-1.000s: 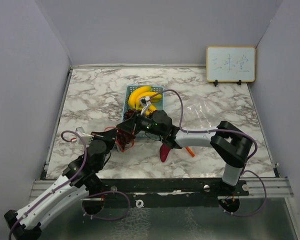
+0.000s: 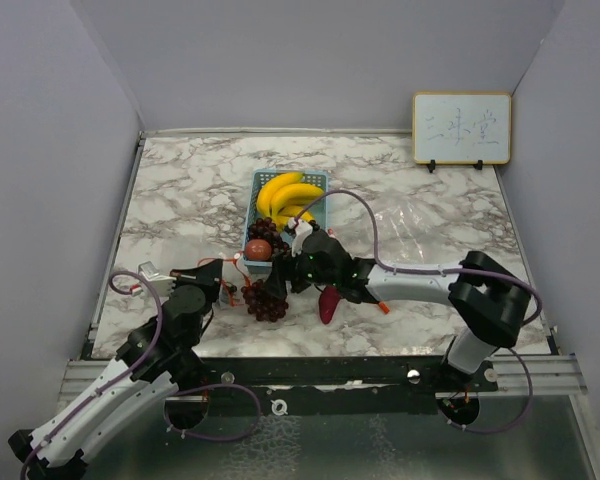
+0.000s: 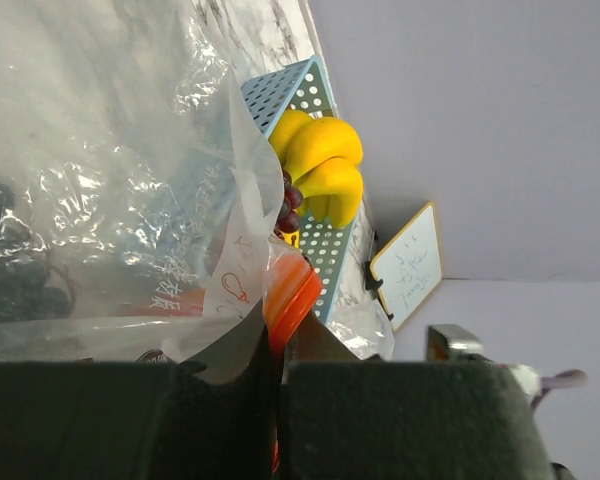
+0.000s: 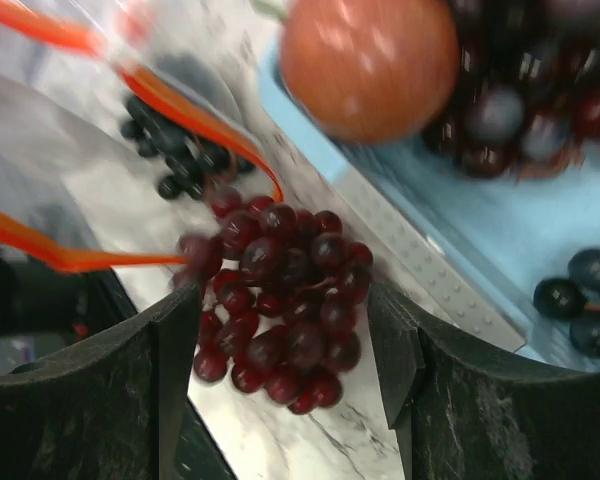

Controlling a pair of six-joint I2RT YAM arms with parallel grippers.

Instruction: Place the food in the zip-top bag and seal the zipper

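The clear zip bag [image 3: 100,160] spreads out in front of my left gripper, which is shut on its orange-edged mouth. From the top view, the left gripper [image 2: 221,268] is left of the basket's near corner. A bunch of dark red grapes [image 4: 280,300] lies low beside the orange zip strips [image 4: 195,110]; darker grapes [image 4: 175,145] appear behind a strip. My right gripper is part open, its fingers on either side of the red bunch; whether they touch it, I cannot tell. In the top view, that bunch [image 2: 264,303] sits below the right gripper [image 2: 278,284].
The blue basket [image 2: 248,215] holds bananas [image 2: 292,195], dark grapes [image 2: 265,232] and a round red fruit [image 2: 258,250]. A dark red item [image 2: 328,304] and an orange stick [image 2: 383,307] lie right of the grapes. Another clear bag [image 2: 402,230] rests farther right.
My right gripper has moved away from the left one, rightward and toward the front edge. The red bunch has shifted the same way from the bag's mouth. The left arm has barely moved.
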